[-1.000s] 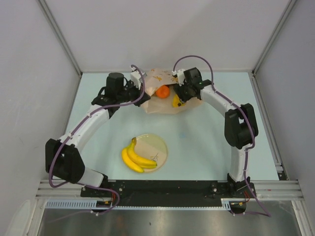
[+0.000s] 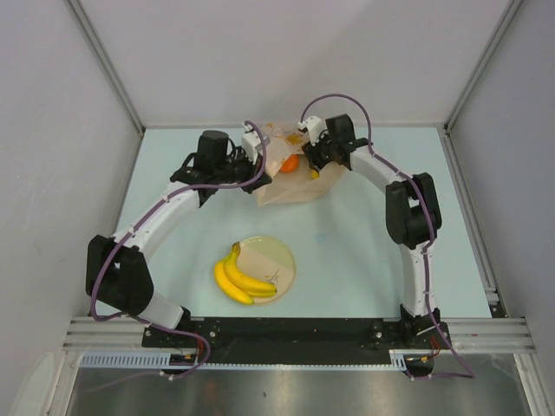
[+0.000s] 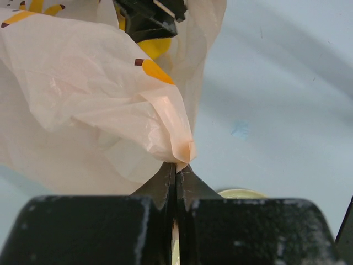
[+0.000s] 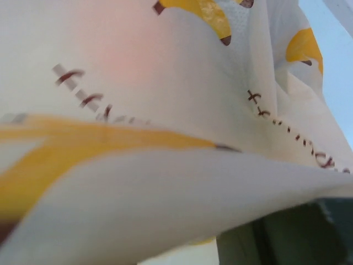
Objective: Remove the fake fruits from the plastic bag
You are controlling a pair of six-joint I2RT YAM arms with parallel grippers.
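Observation:
The pale plastic bag (image 2: 292, 190), printed with bananas, lies with its mouth spread at the back of the table. My left gripper is shut on the bag's edge, which bunches up between its fingertips. Inside the bag, an orange fruit (image 2: 290, 163) sits left of a small yellow fruit (image 2: 314, 174). My right gripper (image 2: 316, 158) reaches into the mouth at the yellow fruit. A dark finger of it shows against this yellow fruit (image 3: 155, 46) in the left wrist view. Bag film hides most of its fingers (image 4: 298, 237) in the right wrist view, so its grip cannot be judged.
A round pale plate (image 2: 279, 253) at the front centre carries fake bananas (image 2: 246, 282), partly over its left rim. Bare table (image 2: 364, 251) extends to the right of the plate.
My left gripper has moved slightly right and forward with the bag edge, narrowing the mouth. The right gripper has shifted left over the yellow fruit, of which less shows now.

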